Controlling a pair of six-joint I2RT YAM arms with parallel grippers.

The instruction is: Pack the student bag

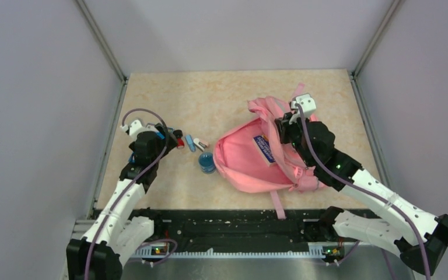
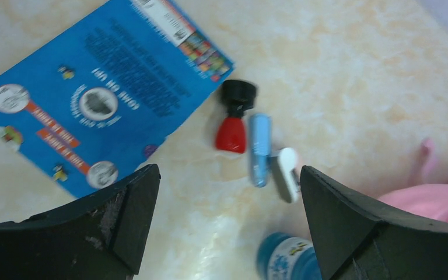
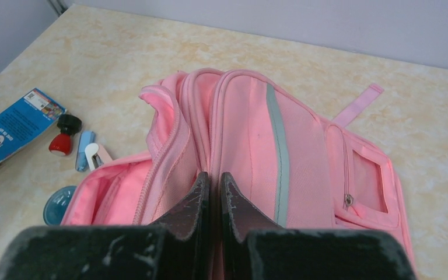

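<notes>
A pink bag (image 1: 248,169) lies open on the right half of the table, a dark blue book (image 1: 264,150) inside it. My right gripper is shut on the edge of the bag's flap (image 3: 248,128), holding it up. Over the left side of the table my left gripper stands open and empty. Below it, in the left wrist view, are a blue book (image 2: 102,96), a black-and-red stamp-like item (image 2: 231,134), a light blue stick (image 2: 261,146), a small white item (image 2: 286,172) and a round blue container (image 2: 289,256).
A pink strap (image 1: 278,205) hangs toward the table's front edge. The back of the tabletop (image 1: 192,93) is clear, and so is the front left. The blue container stands right beside the bag's opening.
</notes>
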